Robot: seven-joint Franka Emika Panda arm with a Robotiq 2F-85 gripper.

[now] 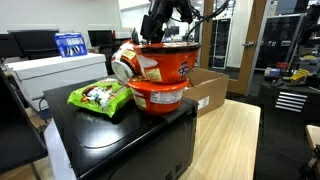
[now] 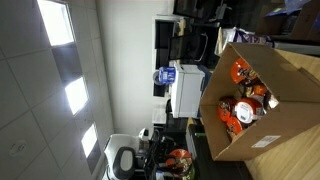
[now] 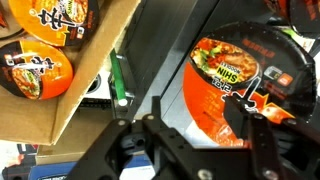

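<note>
Two red noodle bowls are stacked on the black surface (image 1: 80, 150). The upper bowl (image 1: 172, 66) sits on the lower bowl (image 1: 158, 97), and its dark top faces up. In the wrist view the orange label of a noodle bowl (image 3: 225, 65) fills the right side. Over this bowl's edge stands my gripper, its fingers apart. One fingertip overlaps the bowl's face, the other lies outside its rim; no firm grip shows. In exterior view 1 the dark gripper is just above the upper bowl, its far side hidden.
A cardboard box (image 2: 270, 125) holding several noodle bowls (image 2: 240, 105) stands close by. Left of the stack lie a green snack packet (image 1: 100, 96) and a red-and-white cup (image 1: 126, 62) on its side. The wooden table (image 1: 228, 140) has clear room at the front.
</note>
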